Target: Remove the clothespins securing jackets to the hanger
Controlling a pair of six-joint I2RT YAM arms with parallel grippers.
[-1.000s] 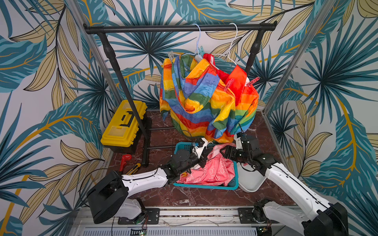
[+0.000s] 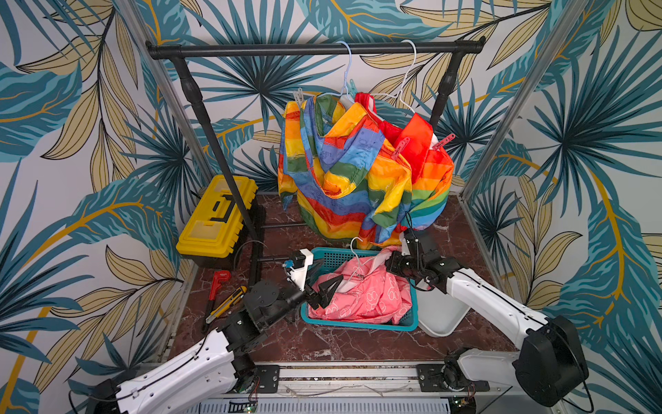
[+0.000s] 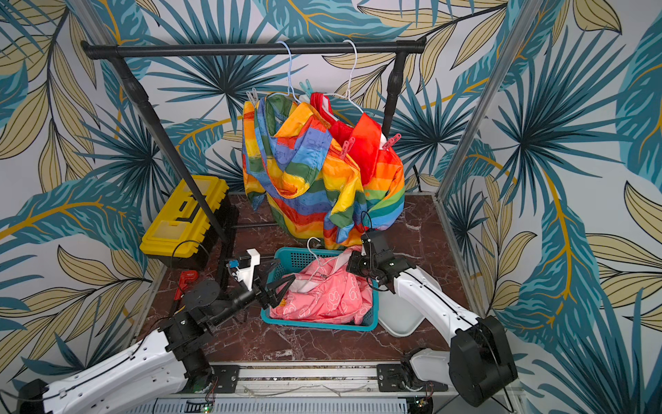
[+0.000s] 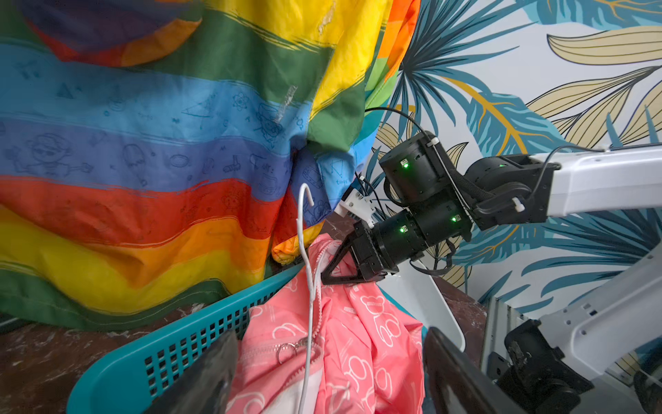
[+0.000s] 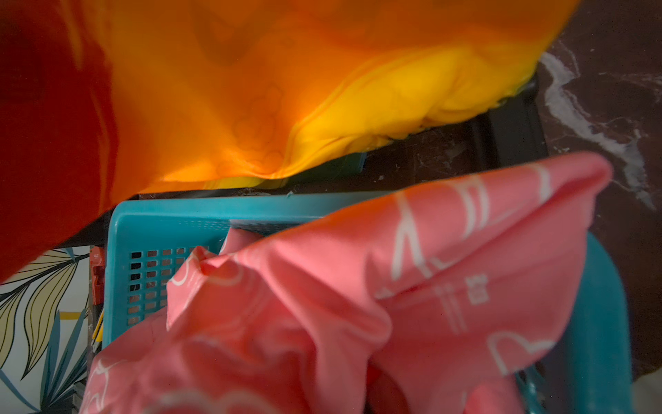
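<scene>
The pink jacket lies crumpled in the teal basket, and a white hanger rises from its neck opening. My left gripper stands open beside the jacket; in the left wrist view the hanger passes between its blurred fingers. On the jacket's far right part, my right gripper is shut with its tips at the cloth, which bunches over them in the right wrist view. Two rainbow jackets hang from the rack, bearing red clothespins, a grey clothespin and a teal clothespin.
The black rack bar spans the back. At left stand a yellow toolbox, a red tool and a yellow cutter. A white tray is right of the basket. The table's front strip is clear.
My left gripper has drawn back to the left, off the jacket's middle, and its fingers are spread. The right gripper has moved slightly left onto the jacket. The hanger hook has come into view.
</scene>
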